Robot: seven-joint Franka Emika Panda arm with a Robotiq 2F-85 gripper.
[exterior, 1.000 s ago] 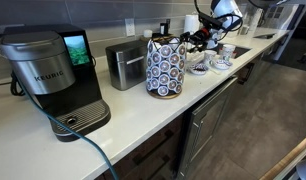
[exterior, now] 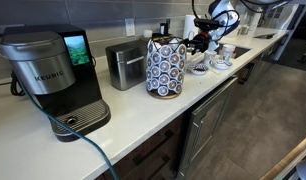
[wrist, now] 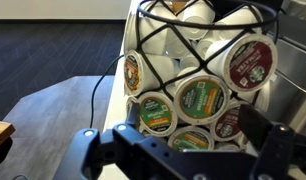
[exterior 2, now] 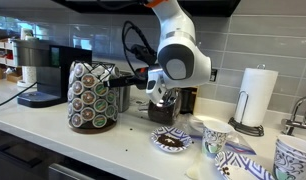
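Observation:
A wire carousel packed with coffee pods (exterior: 165,70) stands upright on the counter. In the wrist view, its round pod lids (wrist: 200,98) in green, orange and dark red fill the middle and right, behind black wires. My gripper is open, its dark fingers low in that view on either side of several lids. No pod appears gripped. In exterior view 2, the gripper (exterior 2: 121,80) reaches sideways at the carousel's (exterior 2: 91,100) right side, near its upper half; contact cannot be told. A black coffee maker (exterior: 61,85) is at the near left.
A metal canister (exterior: 126,64) stands by the wall behind the carousel. Patterned plates (exterior 2: 173,139) and cups (exterior 2: 215,137) occupy the counter on the arm's side, with a paper towel roll (exterior 2: 255,95) behind. Bare counter (exterior: 138,115) lies before the coffee maker.
The arm has shifted slightly at the far side of the carousel. The carousel, coffee maker and dishes look unmoved.

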